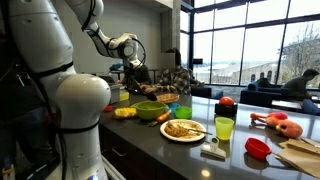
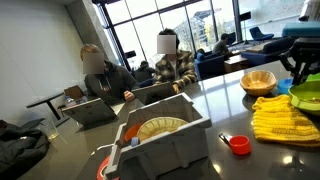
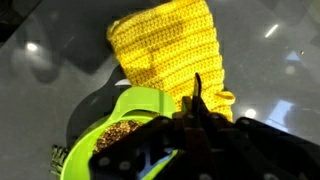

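Observation:
High over the far left of the table, my gripper [image 1: 133,71] points downward. In the wrist view its dark fingers [image 3: 197,88] are close together, and the gripper is shut; what lies between them is too dark to make out. Beneath it a yellow knitted cloth [image 3: 170,50] lies flat on the grey table. Beside the cloth stands a green bowl [image 3: 88,155] with brown, grainy contents; the gripper's body hides part of it. In exterior view 2 the bowl [image 2: 308,95] is cut off at the right edge, next to the cloth [image 2: 282,120].
A plate of food [image 1: 184,131], a carrot [image 1: 164,117], a yellow-green cup [image 1: 224,128] and a red bowl [image 1: 258,149] stand across the table. A grey bin [image 2: 162,151], a small red cup [image 2: 240,145] and a wicker basket [image 2: 259,80] are near the cloth. People sit behind.

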